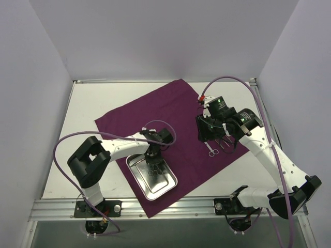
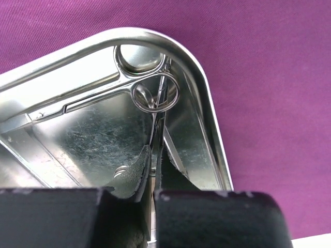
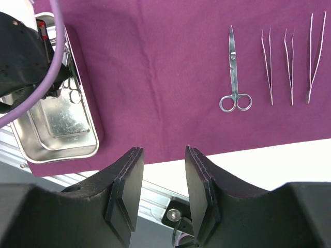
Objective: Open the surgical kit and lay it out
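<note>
My left gripper is shut inside the metal tray [image 1: 154, 189], by a rounded corner. A thin steel instrument runs to its fingertips, in line with them; whether they pinch it I cannot tell. A ring-handled instrument [image 2: 98, 90] lies along the tray wall, its finger rings in that corner, overlapping the thin one. Over the cloth, my right gripper hangs open with nothing between its fingers. Scissors [image 3: 234, 72] and three tweezers, one slim [image 3: 268, 67], one short [image 3: 290, 67], one longer [image 3: 314, 59], are spaced apart in a row on the cloth.
The purple cloth [image 1: 155, 101] lies spread over the white table [image 1: 77, 116]. Between tray and scissors it is bare, with a few creases. The left arm [image 3: 23, 57] reaches over the tray, its purple hose looping above.
</note>
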